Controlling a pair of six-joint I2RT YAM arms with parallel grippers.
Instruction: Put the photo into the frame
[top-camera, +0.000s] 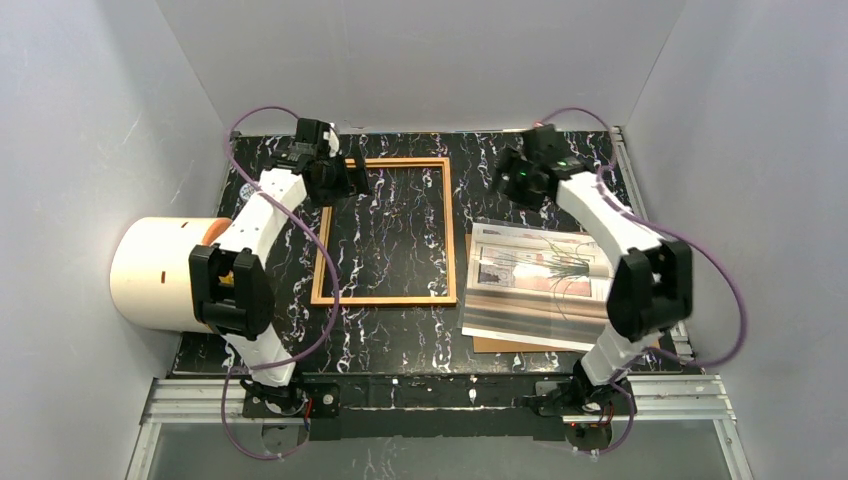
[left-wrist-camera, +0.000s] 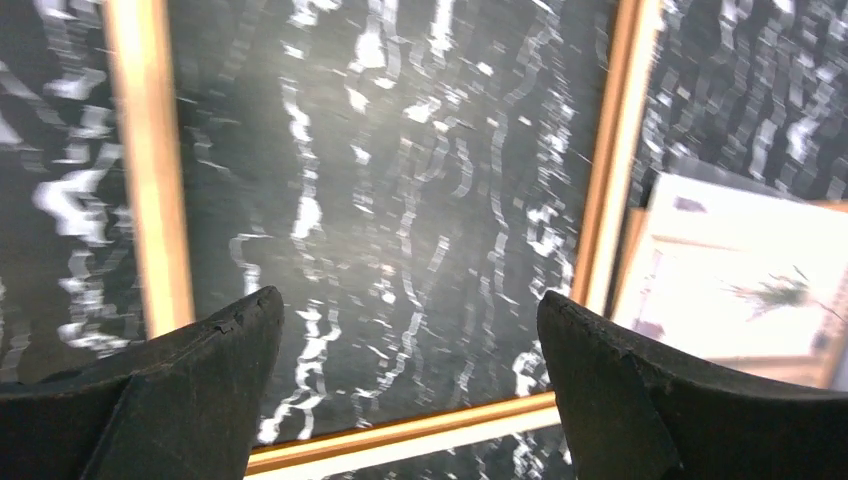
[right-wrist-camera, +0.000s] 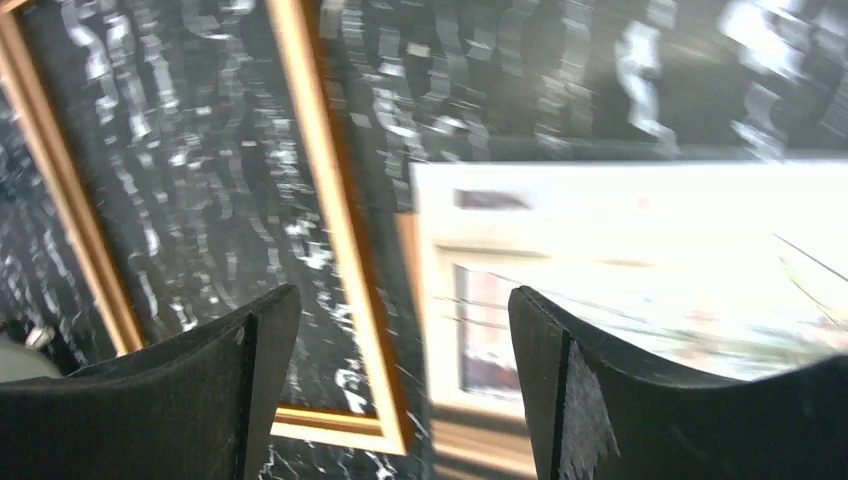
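An empty wooden frame lies flat on the marbled table. To its right is the photo, showing a plant, with a clear sheet at its left edge and a brown backing board showing beneath. Over the frame's top left corner hangs my left gripper, its fingers apart with only table and frame in the gap. My right gripper is above the table, beyond the photo's far edge; its fingers stand apart, nothing held between them.
A large cream cylinder with an orange end rests at the left, close to my left arm. Grey walls enclose the table at the back and sides. Bare table lies inside the frame.
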